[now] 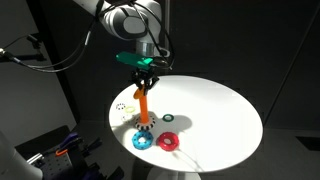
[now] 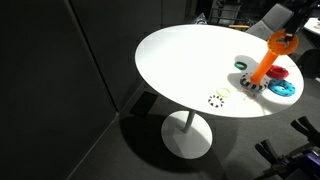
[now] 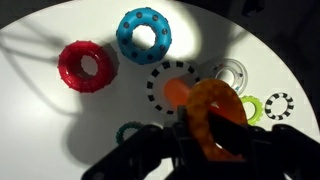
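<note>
An orange ring (image 3: 213,97) is pinched in my gripper, which is shut on it. In the second exterior view the ring (image 2: 283,43) stands on edge at the upper end of an upright orange post (image 2: 265,68); whether it touches the post cannot be told. Lower down, the post (image 1: 143,111) rises from the table with a black-and-white ring (image 1: 145,124) around its foot. From the wrist camera, the post (image 3: 178,92) lies partly behind the held ring.
On the round white table (image 1: 215,115) lie a blue ring (image 3: 143,36), a red ring (image 3: 87,66), a dark green ring (image 3: 128,130), a clear ring (image 3: 231,74), a yellow-green ring (image 3: 252,108) and a small black-and-white ring (image 3: 279,105). Its right half is bare in the first exterior view.
</note>
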